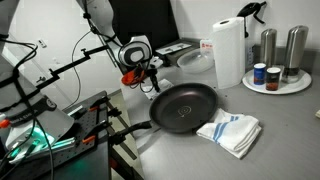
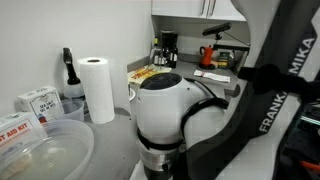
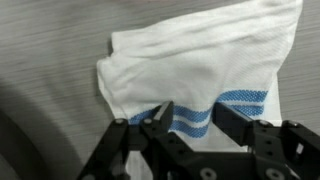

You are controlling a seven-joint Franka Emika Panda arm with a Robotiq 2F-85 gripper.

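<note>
A white cloth with blue stripes [image 3: 185, 70] fills most of the wrist view, its surface wrinkled. My gripper points down over it with its fingers apart, and striped cloth shows in the gap between them. Whether the fingertips touch the cloth, I cannot tell. In exterior view 1 the gripper [image 1: 151, 86] is low over the table, left of the black frying pan [image 1: 183, 107], with a bit of white cloth [image 1: 143, 91] beneath it. Another folded white towel with blue stripes [image 1: 231, 132] lies right of the pan.
The pan's handle [image 1: 131, 132] reaches toward the table's left edge. Behind stand a paper towel roll [image 1: 229, 52], a clear bowl [image 1: 196, 62], and a white plate [image 1: 276, 85] with small jars and two grinders. The grey table is bare at front right.
</note>
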